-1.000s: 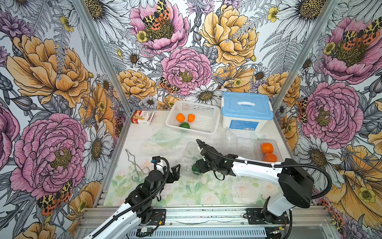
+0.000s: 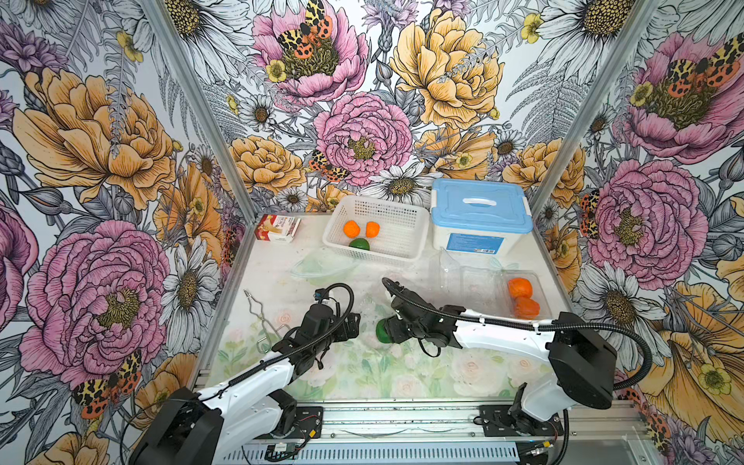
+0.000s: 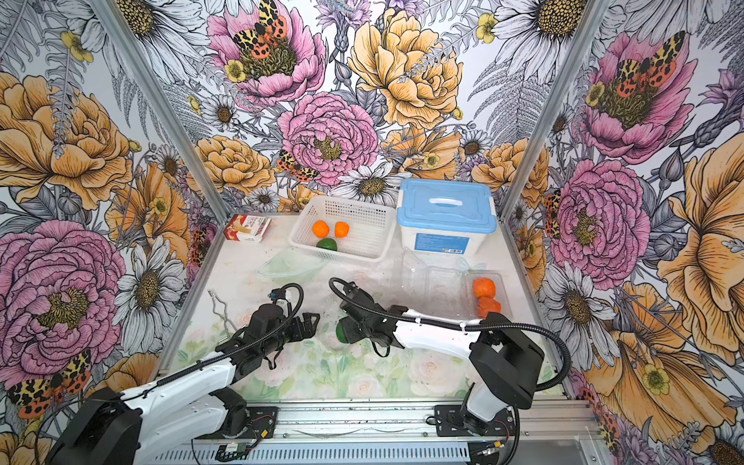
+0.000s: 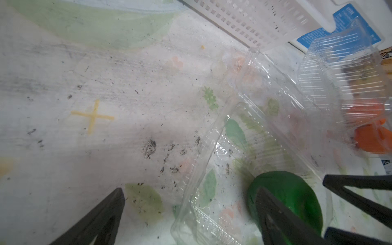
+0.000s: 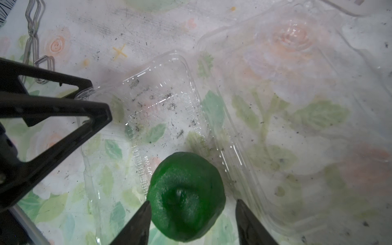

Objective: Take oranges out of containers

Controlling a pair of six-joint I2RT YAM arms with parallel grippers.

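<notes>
Two oranges [image 2: 351,229] share a white basket [image 2: 414,232] with a green fruit. Two more [image 2: 520,287] lie in a clear container at the right. A green fruit [image 5: 185,196] sits in another clear container [image 5: 155,102], with my right gripper part open, fingertips around its near side. My left gripper [image 2: 348,325] stands open just left of that container, nothing between its fingers.
A blue-lidded box [image 2: 480,209] stands at the back right, a carton [image 2: 276,228] at the back left. Metal tongs [image 2: 263,325] lie on the left. The table's middle-left [image 2: 263,271] is fairly clear.
My left arm has moved forward and up toward the middle of the table. My right gripper has shifted only slightly over the green fruit.
</notes>
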